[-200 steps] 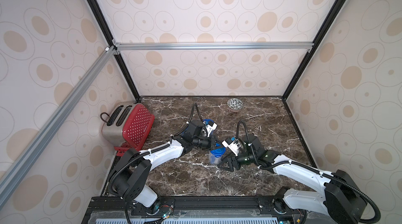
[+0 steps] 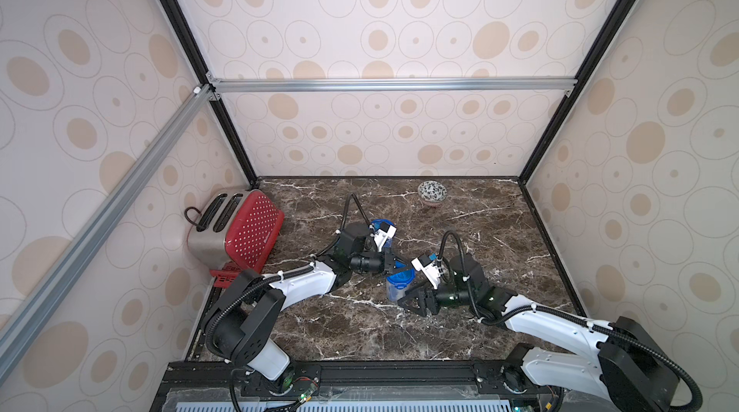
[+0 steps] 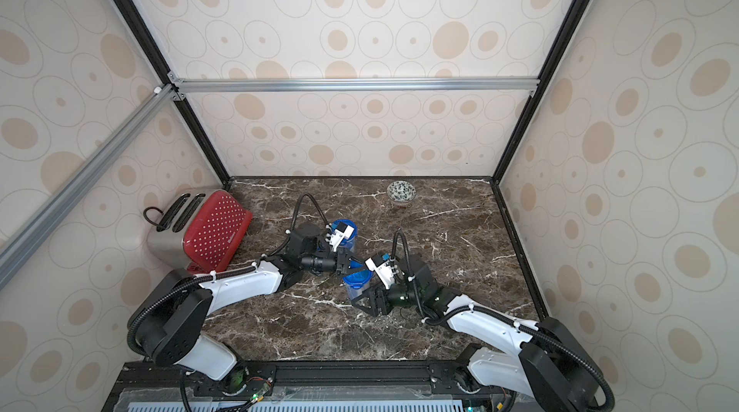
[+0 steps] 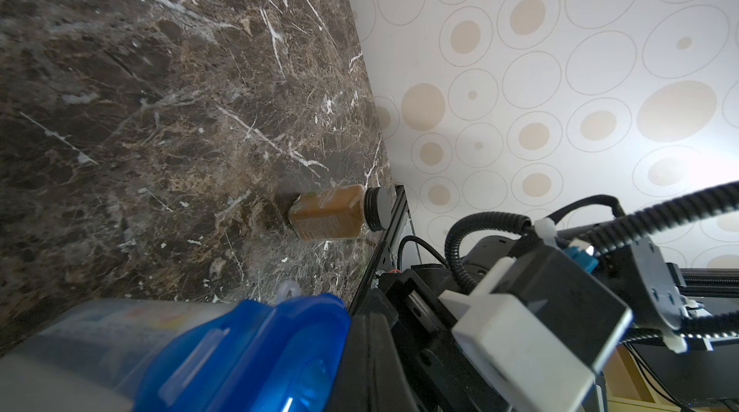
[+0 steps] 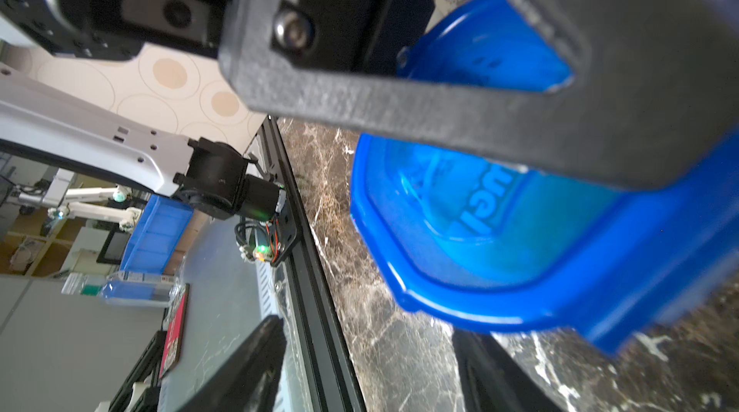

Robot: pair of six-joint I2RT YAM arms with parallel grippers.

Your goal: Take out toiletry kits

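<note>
A clear container with a blue lid [image 2: 400, 279] stands mid-table between the two arms. Close up in the right wrist view, its blue lid [image 5: 454, 289] fills the right side; how far it is opened I cannot tell. My left gripper [image 2: 398, 263] is shut at the lid's upper edge. In the left wrist view its dark fingers lie together beside the blue lid [image 4: 254, 350], and whether a thin edge is pinched is hidden. Low beside the container is my right gripper, its blurred fingers apart with only tabletop and frame showing between them.
Behind the left gripper sits another blue-topped container [image 2: 382, 224]. A red toaster [image 2: 250, 231] stands at the left, and a patterned bowl [image 2: 432, 192] at the back. A jar of brown contents [image 4: 331, 214] shows in the left wrist view. The table's right side is clear except for a jar.
My left gripper has shifted slightly. More recently the right wrist has tilted and moved a little to the right, close to the container.
</note>
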